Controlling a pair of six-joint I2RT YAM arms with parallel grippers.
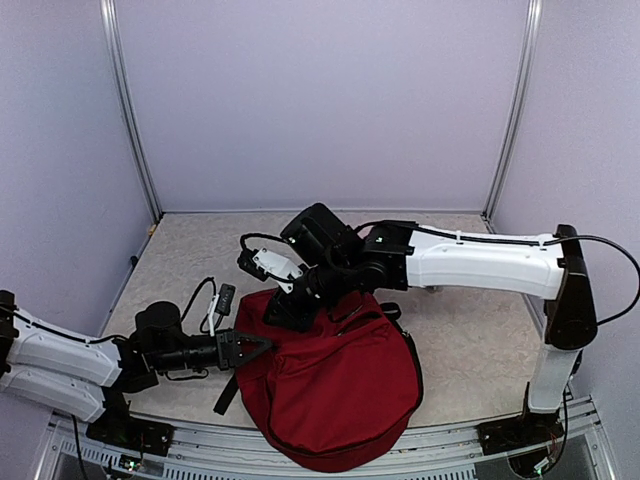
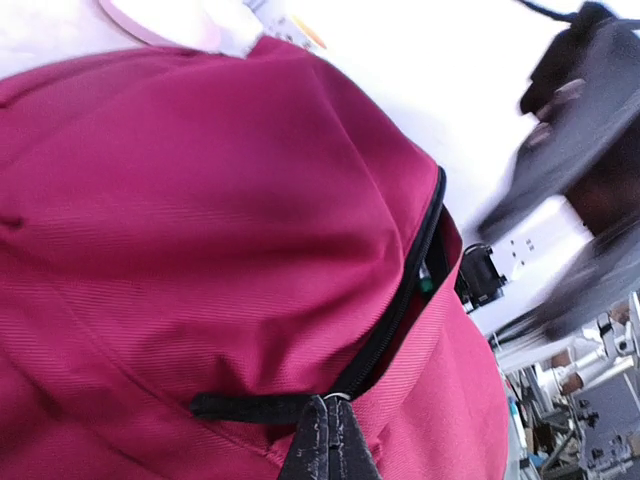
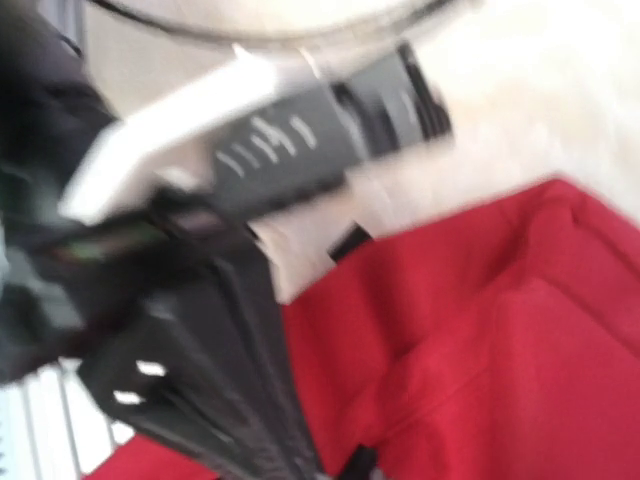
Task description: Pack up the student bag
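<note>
The red bag [image 1: 345, 390] lies at the table's front edge. In the left wrist view, its black zipper [image 2: 395, 310] gapes along the upper right stretch, with a black pull strap [image 2: 255, 408] at the lower end. My left gripper is shut beside that end of the strap; nothing shows between its fingers. Over the bag's upper left part hangs my right gripper [image 1: 285, 318], close to the left one [image 1: 268, 346]. Blur in both wrist views hides how its fingers stand. A pink plate [image 2: 170, 18] and a mug [image 2: 295, 30] lie beyond the bag.
My right arm [image 1: 485, 265] spans the right half of the table and covers the plate and mug in the top view. Bare tabletop [image 1: 210, 250] shows at the back left and at the right [image 1: 470, 370]. Walls enclose the back and sides.
</note>
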